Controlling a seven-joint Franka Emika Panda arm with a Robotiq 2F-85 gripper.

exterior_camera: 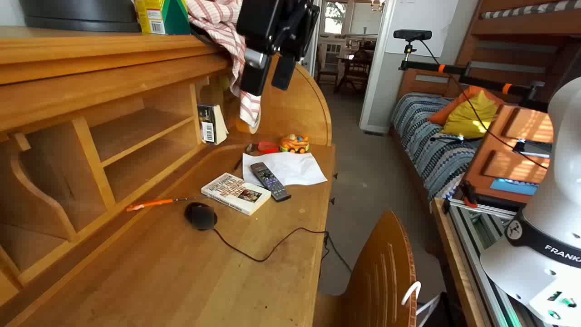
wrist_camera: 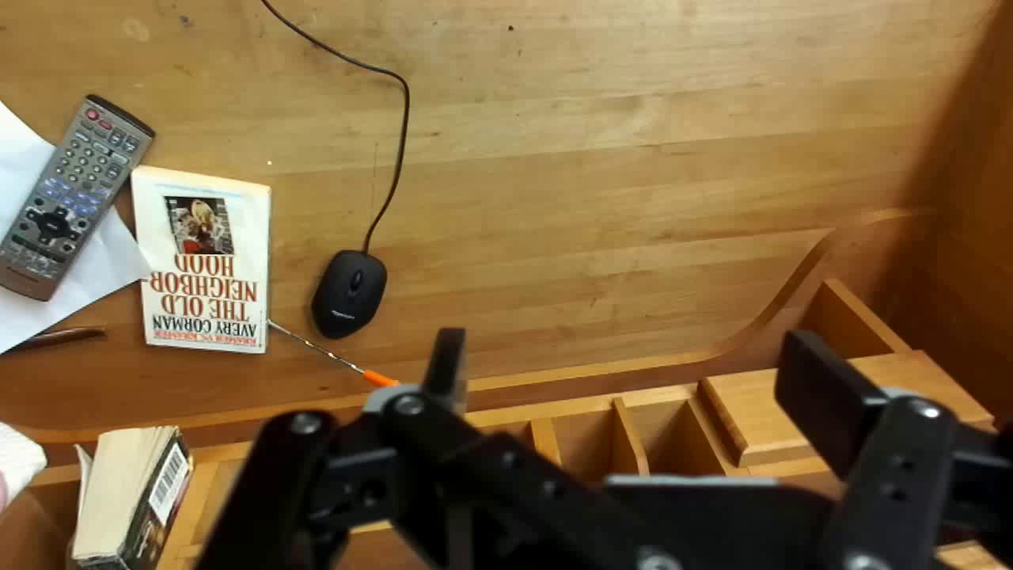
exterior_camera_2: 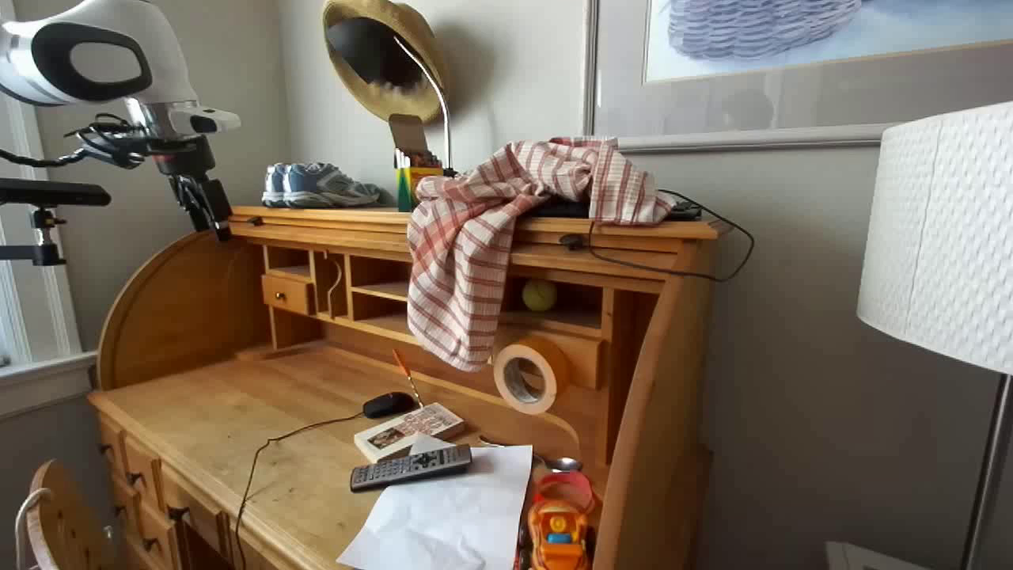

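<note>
My gripper is open, with nothing between its fingers; in the wrist view it looks down over the cubbyholes along the desk's back. In the second exterior view the gripper (exterior_camera_2: 210, 223) hangs near the desk's upper left corner, well above the desktop. On the desktop lie a black corded mouse (wrist_camera: 348, 294), a white paperback (wrist_camera: 204, 260) and a grey remote (wrist_camera: 76, 198) resting partly on white paper (wrist_camera: 95, 275). An orange-handled tool (exterior_camera: 150, 205) lies behind the mouse, its tip by the paperback.
A checked cloth (exterior_camera_2: 457, 275) drapes off the desk's top shelf. A tape roll (exterior_camera_2: 529, 374), a spoon (exterior_camera_2: 562, 465) and an orange toy car (exterior_camera_2: 558, 533) are toward the right end. Another book (exterior_camera: 212, 124) stands in a cubby. Much of the desktop is bare.
</note>
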